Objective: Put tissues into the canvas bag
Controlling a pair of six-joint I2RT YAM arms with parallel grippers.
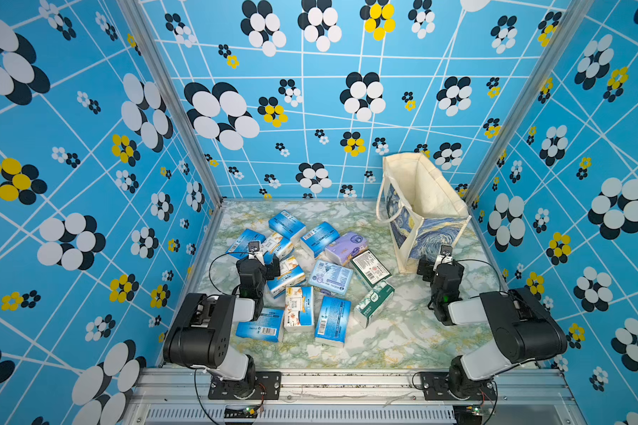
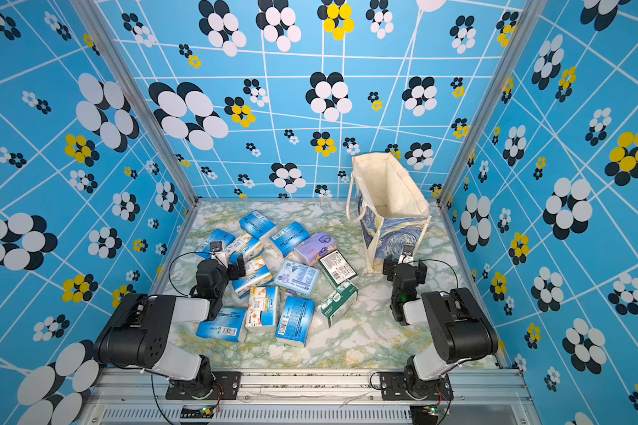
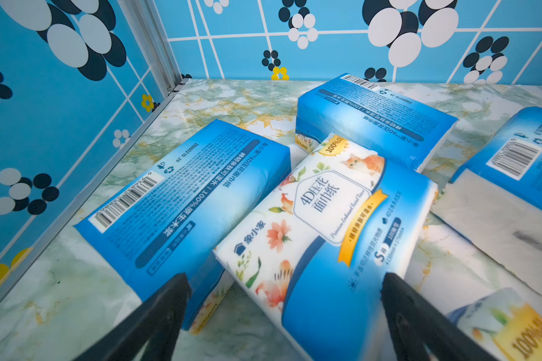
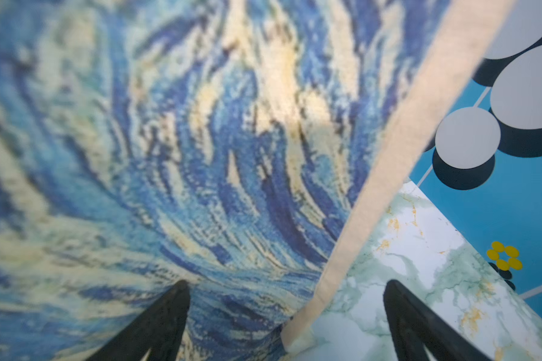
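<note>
The canvas bag [image 1: 432, 237], cream with a blue swirling print, stands upright at the back right with its top open. Several tissue packs, such as a purple one [image 1: 346, 248], a green one [image 1: 374, 304] and a blue one [image 1: 332, 319], lie spread over the left and middle of the table. My left gripper is open above the left packs; a floral blue pack [image 3: 334, 234] appears beyond and between its fingers, not gripped. Open and empty, my right gripper faces the printed side of the bag at close range; contact cannot be made out.
A blue pack [image 3: 189, 207] and another [image 3: 367, 117] crowd the floral one. The bag's handle [image 1: 391, 209] hangs out on its left side. Bare marble table [image 1: 404, 340] shows at the front right. Patterned walls enclose the back and sides.
</note>
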